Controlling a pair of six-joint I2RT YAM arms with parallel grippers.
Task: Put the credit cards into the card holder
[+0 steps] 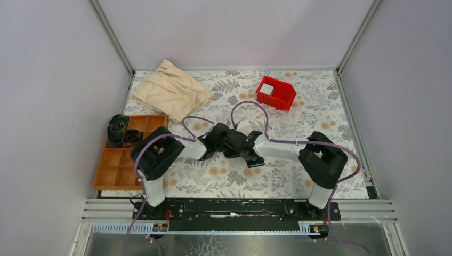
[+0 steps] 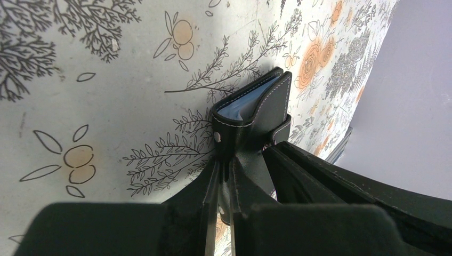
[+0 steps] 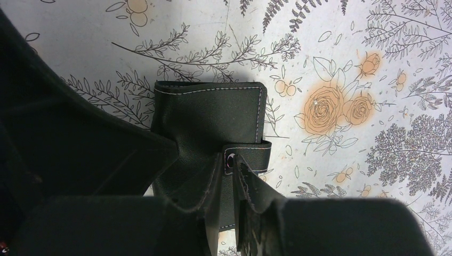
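The black card holder [image 2: 250,128] has white stitching and stands above or on the patterned table, a pale bluish insert [image 2: 240,106] showing at its open end. My left gripper is shut on its spine edge. In the right wrist view the flat front of the card holder [image 3: 213,117] faces me, its strap [image 3: 250,158] lying over the right edge with a snap. My right gripper is at that strap's end, its fingers a narrow gap apart; whether they touch the strap is unclear. No separate credit cards show.
A red bin [image 1: 285,96] with a white block stands at the back right. The beige cloth [image 1: 170,88] lies back left, beside a wooden compartment tray [image 1: 109,176] holding dark round objects. Both arms meet closely at the middle; the table's right side is free.
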